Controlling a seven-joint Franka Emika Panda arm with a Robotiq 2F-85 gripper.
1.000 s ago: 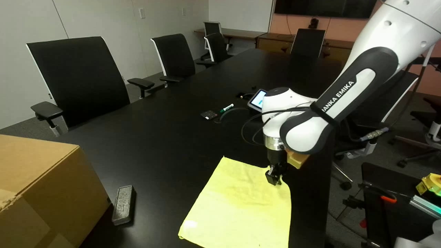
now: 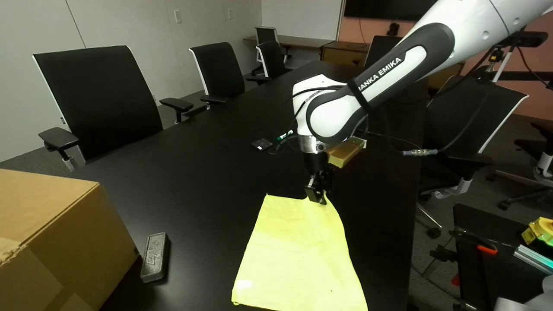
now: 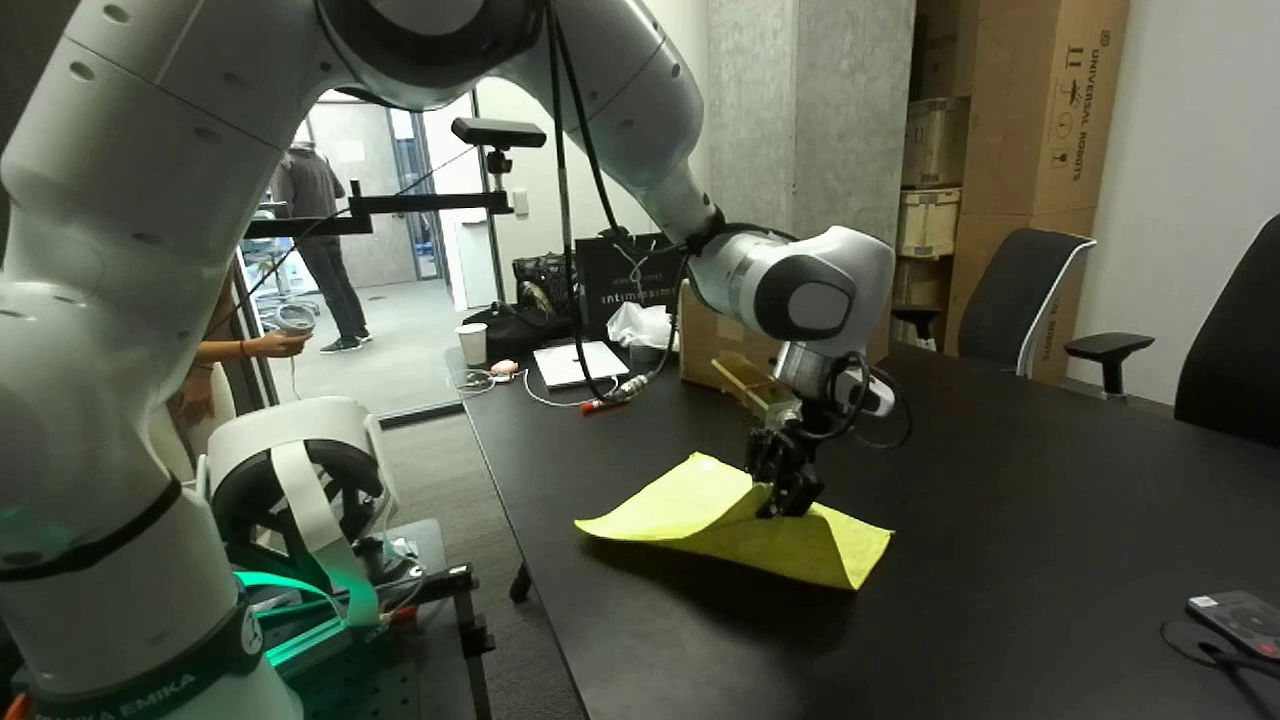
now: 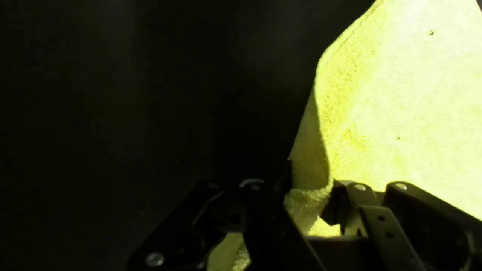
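Note:
A yellow cloth (image 2: 300, 254) lies spread on the black table in exterior view 1, its far edge drawn up at my gripper (image 2: 317, 196). From the other side, in exterior view 2, the cloth (image 3: 690, 504) rises in a fold where the gripper (image 3: 786, 498) meets it, and its corners spread to both sides. Up close in the wrist view, a pinched fold of the cloth (image 4: 309, 167) runs between the fingers of the gripper, which is shut on it. The cloth's near edge is cut off at the bottom of exterior view 1.
A cardboard box (image 2: 57, 243) and a dark eraser-like block (image 2: 154, 256) stand to the left of the cloth in exterior view 1. Beyond the gripper lie a small black device (image 2: 262, 144) and a marker (image 2: 284, 135). Bare table surrounds the cloth's left side.
My gripper has moved left and away from exterior view 1, pulling the cloth's far right part along. The cloth's far left corner has shifted left too.

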